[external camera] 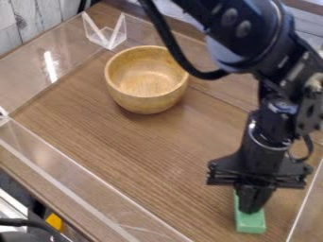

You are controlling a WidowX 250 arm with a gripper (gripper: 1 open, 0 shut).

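Observation:
The black gripper (252,189) is low at the right of the view, pointing down onto a green block (250,217) that lies on the wooden table near its front edge. Its fingertips are dark and overlap the top end of the block; whether they touch it or hold anything is hard to see.
A wooden bowl (145,77) sits at the upper middle. A clear plastic V-shaped piece (105,32) is at the back left. Clear strips (25,57) border the table on the left. The middle of the table (127,161) is free.

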